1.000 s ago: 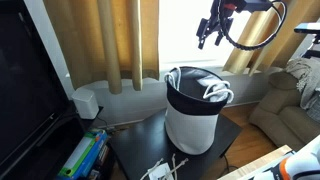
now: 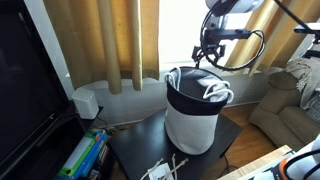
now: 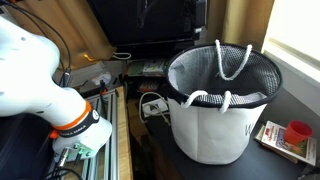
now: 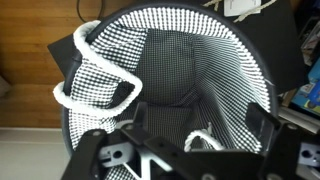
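A white basket [image 2: 190, 130] with a dark rim and mesh lining stands upright on a dark table. White rope handles [image 3: 236, 62] are fixed at opposite sides of its rim. My gripper [image 2: 208, 63] hangs just above the basket's opening, pointing down, its fingers spread apart with nothing visible between them. From the wrist view, the checked inside of the basket [image 4: 180, 60] fills most of the picture and looks empty. One rope handle [image 4: 125, 80] loops inward at the left; the other [image 4: 204, 138] shows low, near the fingers.
A red cup [image 3: 297, 131] sits on papers or a book beside the basket. Thin white pieces and a cable [image 3: 153, 105] lie on the dark table [image 2: 140, 145]. Colourful boxes [image 2: 80, 155] stand at the left, near the black screen [image 2: 35, 70]. Curtains and a window are behind.
My gripper has come down, closer to the basket's rim. The basket and its handles have not moved.
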